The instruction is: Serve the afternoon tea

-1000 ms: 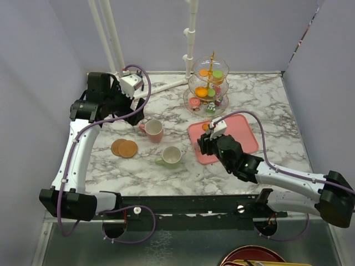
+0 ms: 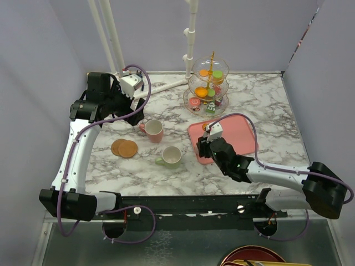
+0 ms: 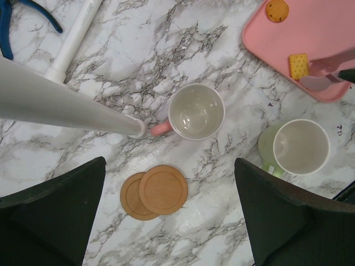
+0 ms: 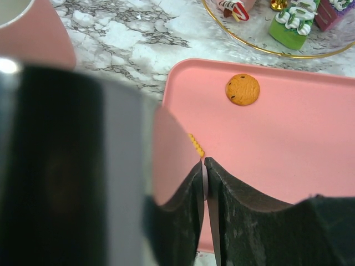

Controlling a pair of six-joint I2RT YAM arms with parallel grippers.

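My right gripper is shut on a shiny metal utensil (image 3: 317, 82), low over the pink tray (image 2: 237, 132). The utensil's rounded end lies close to a square yellow cracker (image 3: 298, 66); whether they touch is unclear. A round cookie (image 4: 242, 90) lies farther back on the tray. On the left, my left gripper (image 2: 137, 113) hangs open and empty above the table. Below it are a pink-handled cup (image 3: 196, 112), a green-handled cup (image 3: 301, 147) and two overlapping round coasters (image 3: 163, 189). In the right wrist view, my own fingers hide much of the tray.
Behind the tray stands a tiered glass stand (image 2: 191, 98) with several colourful sweets. A white pipe (image 2: 169, 87) and blue-handled pliers (image 3: 5, 27) lie at the back left. The marble table is clear at the right.
The right arm has shifted slightly toward the left and front, its gripper staying over the tray's left side. The left arm, cups and stand have not moved.
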